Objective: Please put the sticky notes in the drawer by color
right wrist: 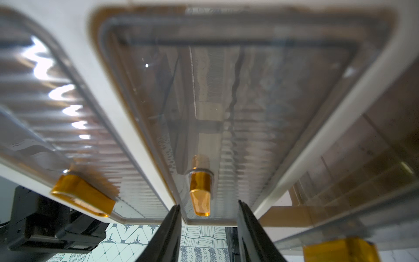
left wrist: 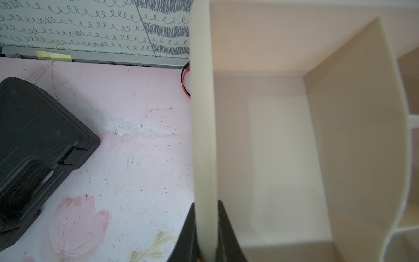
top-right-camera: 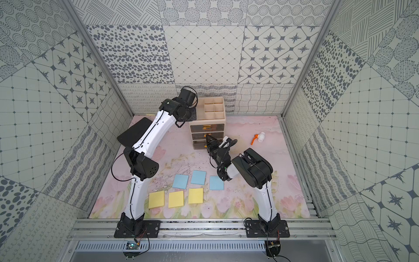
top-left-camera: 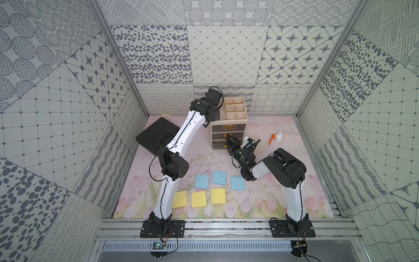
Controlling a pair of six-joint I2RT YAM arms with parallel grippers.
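The drawer cabinet (top-left-camera: 228, 122), cream with dark clear drawer fronts, stands at the back centre with its bottom drawer open. Clamped over the thin rim of the cabinet top (left wrist: 205, 131) is my left gripper, its black fingers on either side of that wall. My right gripper is part open in front of the middle drawer (right wrist: 261, 109); that drawer's orange handle (right wrist: 200, 192) shows between and beyond its fingertips. Blue sticky notes (top-left-camera: 219, 177) lie in a row on the table, with yellow sticky notes (top-left-camera: 218, 196) in another row nearer the front.
A black case (top-left-camera: 157, 136) lies left of the cabinet, close to my left arm. An orange and white object (top-left-camera: 276, 137) sits to the right. Open trays (top-left-camera: 235, 107) top the cabinet. The table between cabinet and notes is mostly clear.
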